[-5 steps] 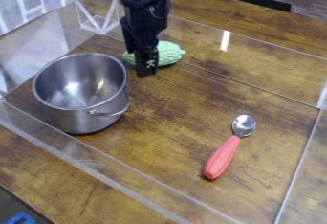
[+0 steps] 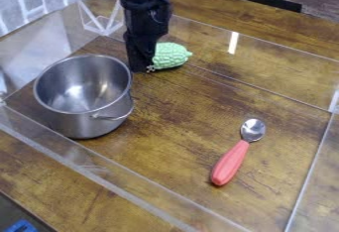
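Observation:
My black gripper (image 2: 143, 56) hangs at the upper middle, just left of a pale green textured oblong object (image 2: 171, 56) that looks like a toy vegetable, partly behind the gripper. The gripper is shut; nothing clearly shows between its fingers, and whether it touches the green object I cannot tell. A steel pot (image 2: 79, 96) stands at the left, below and left of the gripper. A spoon with a red handle (image 2: 229, 163) lies at the lower right, its bowl pointing up the view.
The wooden table (image 2: 172, 176) is otherwise clear in the middle and along the right. A clear panel edge runs along the upper left, and a blue object (image 2: 16, 221) shows at the lower left corner.
My gripper has risen slightly in the view and shifted a little, uncovering more of the green object. The pot and spoon have not moved.

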